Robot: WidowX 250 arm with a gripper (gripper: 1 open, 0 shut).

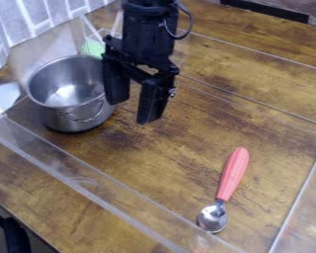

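Note:
The black gripper (137, 94) hangs over the wooden table, just right of a steel pot (66, 99), partly covering its rim from this view; whether its fingers are open or shut is hard to tell. A spoon with a pink handle (232, 170) and steel bowl lies at the lower right.
A green object (92, 47) sits behind the pot, partly hidden, and a white item (3, 96) lies at the left edge. Clear plastic panels border the near and right sides. The table's middle and back right are bare.

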